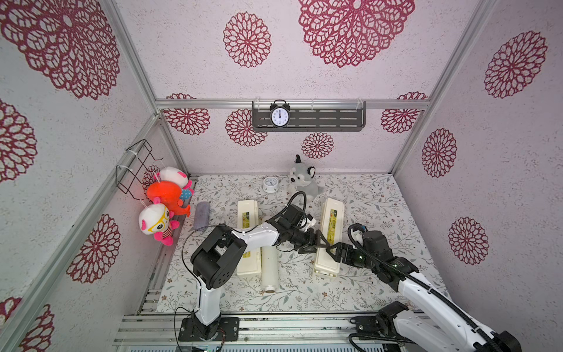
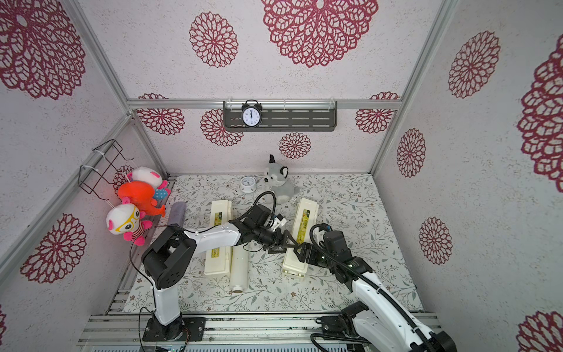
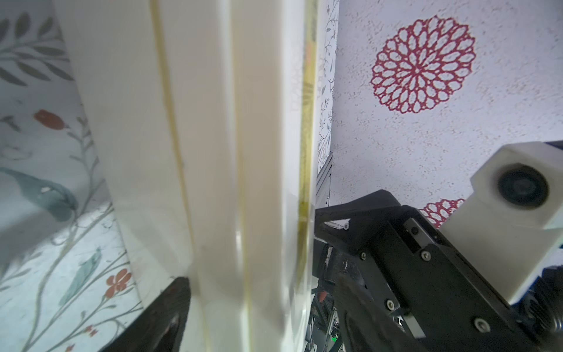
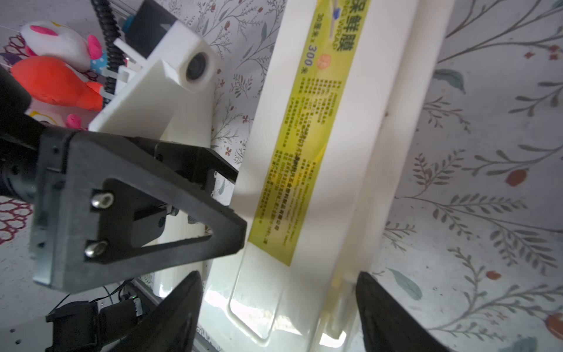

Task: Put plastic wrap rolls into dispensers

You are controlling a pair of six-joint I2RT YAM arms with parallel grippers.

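Note:
Both grippers are at the near part of the right-hand white dispenser (image 1: 330, 218), which has a yellow label and looks closed. My left gripper (image 1: 310, 245) is on its left side, fingers apart, close against it in the left wrist view. My right gripper (image 1: 336, 251) is on its right, fingers spread, with the dispenser end between or just beyond them in the right wrist view. Whether either grips it I cannot tell. A second dispenser (image 1: 246, 208) lies to the left under my left arm, with a white wrap roll (image 1: 269, 275) beside it.
A grey plush dog (image 1: 303, 183) and a small white dial (image 1: 270, 184) stand at the back. Plush toys (image 1: 158, 220) hang at left, near a grey-purple object (image 1: 201, 216). The table's back right is clear.

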